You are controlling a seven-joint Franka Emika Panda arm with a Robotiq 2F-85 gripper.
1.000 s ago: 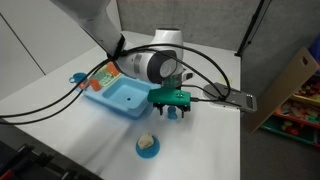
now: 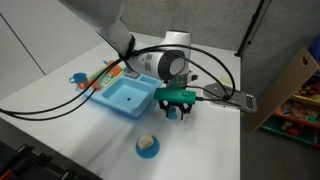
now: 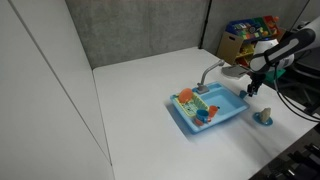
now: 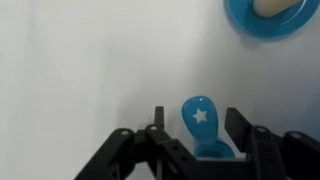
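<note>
In the wrist view, a blue object (image 4: 200, 127) with a white star on its rounded end lies between the black fingers of my gripper. White table shows on both sides of it, so the fingers stand apart without visible contact. From exterior view 1, my gripper (image 2: 175, 109) is low over the table, right of the blue toy sink (image 2: 128, 99), with the blue object (image 2: 172, 116) partly hidden beneath it. A blue plate (image 2: 150, 154) carrying a beige piece (image 2: 146, 141) rests nearer the front.
Colourful toy pieces (image 3: 186, 96) crowd one end of the sink (image 3: 226, 117), whose grey faucet (image 3: 208, 72) rises at its side. A grey metal tray (image 2: 243, 101) and a wooden shelf (image 2: 274, 85) stand to the right. The front table is mostly bare.
My gripper has shifted slightly to the right in exterior view 1. The sink and plate have kept their places.
</note>
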